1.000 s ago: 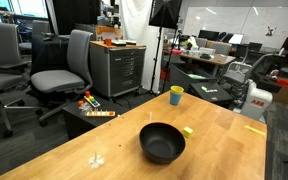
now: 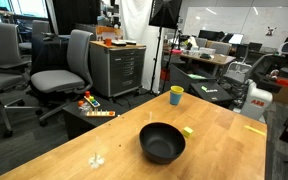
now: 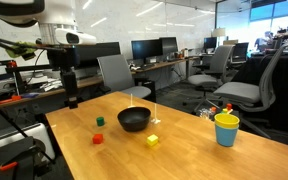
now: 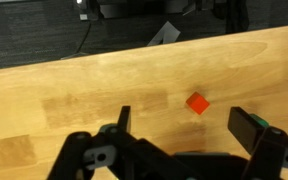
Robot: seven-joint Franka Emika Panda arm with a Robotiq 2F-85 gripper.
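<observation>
My open gripper hangs above the table in the wrist view, its fingers wide apart and nothing between them. A small red block (image 4: 197, 103) lies below, nearer the right finger. A green piece (image 4: 263, 122) is partly hidden by that finger. In exterior view 2 the gripper (image 3: 71, 101) is at the left, apart from the red block (image 3: 98, 139) and the green piece (image 3: 100, 121). The black bowl (image 3: 135, 119) stands in mid-table, with a yellow block (image 3: 152, 140) beside it. A blue and yellow cup (image 3: 226, 129) stands farther right.
A small white item (image 2: 96, 160) lies on the table left of the bowl in exterior view 1. A dark box (image 2: 85, 119) with colourful items on it adjoins the table's edge. Bare wood surrounds the blocks. Office chairs (image 3: 249, 85) stand beyond the table.
The bowl, cup and yellow block have kept their places. At the right edge the arm appears slightly shifted; its exact motion is hard to tell.
</observation>
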